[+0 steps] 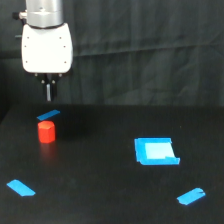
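Note:
A red block [46, 132] stands on the black table toward the left in the camera view. My gripper [48, 97] hangs above and slightly behind it, apart from it. Its dark fingers are small and close together against the dark curtain, so whether they are open or shut cannot be made out. Nothing is visible between them.
To the right lies a white patch framed in blue tape [159, 151]. Blue tape strips mark the front left [20, 188], the front right [191, 196] and the table behind the block [48, 115]. The table's middle is bare.

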